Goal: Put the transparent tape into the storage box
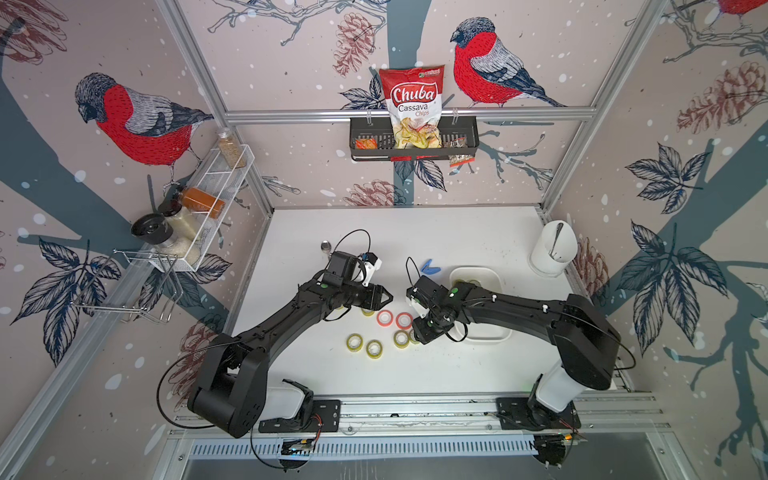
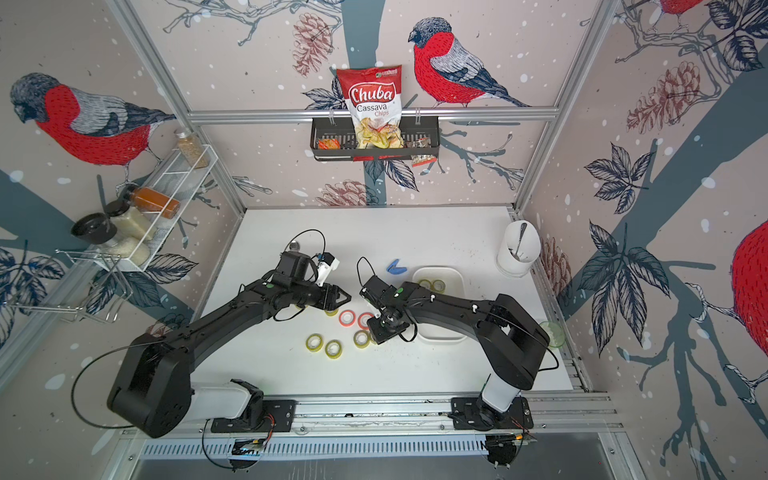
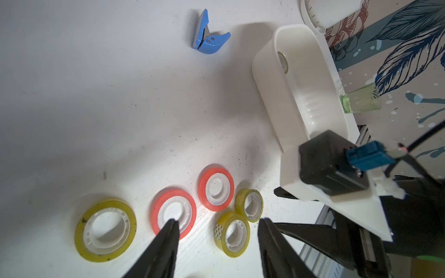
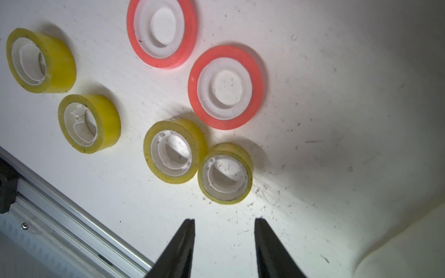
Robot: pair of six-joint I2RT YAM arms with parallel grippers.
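Several yellow-clear tape rolls [image 4: 169, 153] and two red tape rolls [image 4: 224, 88] lie flat on the table. My right gripper is open just above, its fingers short of a tape roll [image 4: 224, 197], nothing between them. My left gripper stands open over the left rolls, near another yellow roll [image 3: 105, 250], holding nothing. The white storage box [image 3: 273, 92] sits at the right with tape rolls [image 2: 437, 285] inside, partly behind the right arm.
A blue object [image 3: 208, 41] lies behind the box's left side. A white container [image 2: 520, 256] stands at the back right. The back left of the table is mostly clear; a shelf rack [image 1: 224, 192] hangs on the left wall.
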